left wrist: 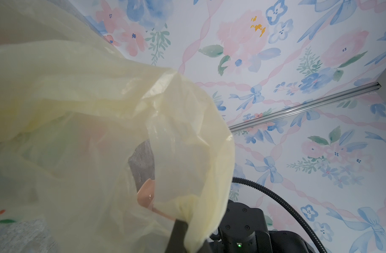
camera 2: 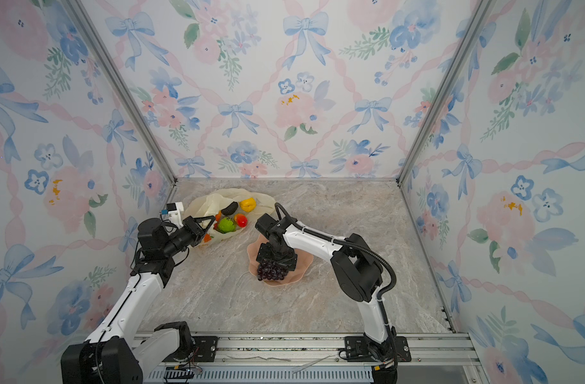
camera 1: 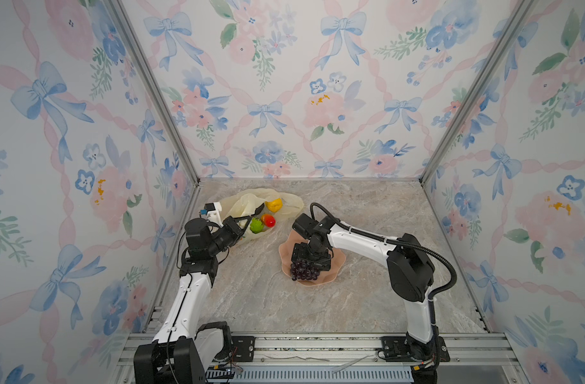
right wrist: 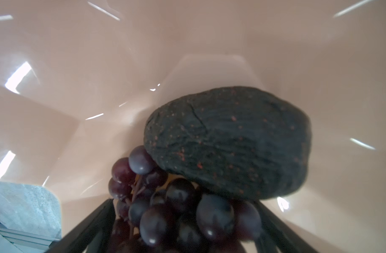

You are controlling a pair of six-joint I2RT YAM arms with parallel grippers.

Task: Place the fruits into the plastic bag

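A bunch of dark purple grapes (right wrist: 157,223) lies in a pink scalloped dish (right wrist: 311,46), beside a dark avocado-like fruit (right wrist: 230,143). My right gripper is down at the dish, its fingers (right wrist: 102,227) apart on either side of the grapes; whether they press on them is unclear. At the left, the pale yellow plastic bag (left wrist: 193,109) has its edge pinched in my left gripper, which is shut. Within the bag's outline are a yellow pepper (camera 2: 248,204), a red tomato (camera 2: 241,220), a green fruit (camera 2: 226,224) and a dark eggplant (camera 2: 229,208).
Something orange (camera 2: 207,237) shows near the bag's front edge. Bare grey table (camera 1: 375,198) lies behind the dish and to its right. The right arm's cable (camera 1: 420,246) runs along the arm and loops out at the elbow, well to the dish's right. Patterned walls enclose the table.
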